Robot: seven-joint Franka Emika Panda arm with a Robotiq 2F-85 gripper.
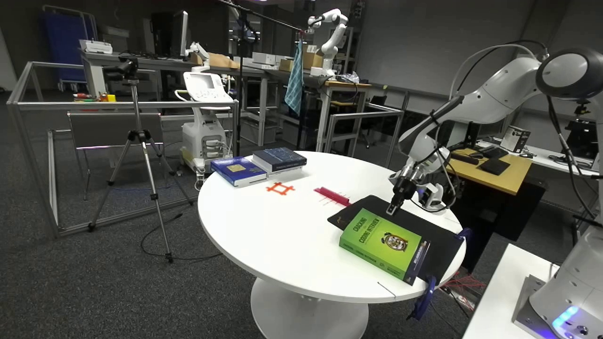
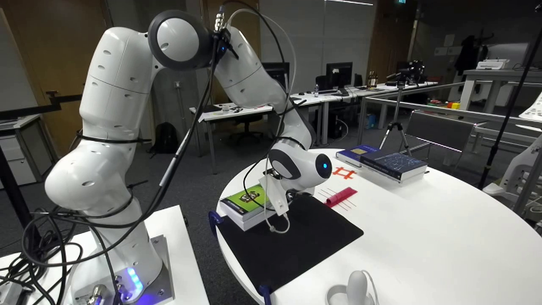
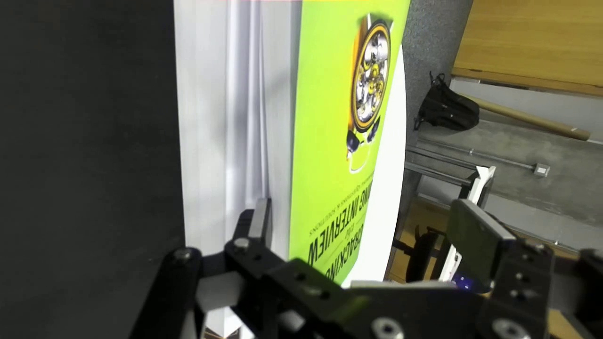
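A thick book with a bright green cover (image 1: 386,240) lies near the front edge of the round white table, partly over a black mat (image 1: 442,243). In the wrist view, the white page edges (image 3: 203,113) show folds and a gap running along the block. My gripper is open, its fingers spread wide. One of its fingers (image 3: 261,220) is against or within the page edges; exact contact cannot be told. The other finger stands beyond the green cover, on its far side. In exterior view 2 the wrist hides the fingertips.
Two blue books, one lighter (image 1: 238,170) and one darker (image 1: 280,158), lie at the table's far side. A red strip (image 1: 334,196) and an orange hash-shaped piece (image 1: 280,188) lie between. Blue clamps (image 1: 421,299) grip the mat at the table edge. Bare table lies left of the green book.
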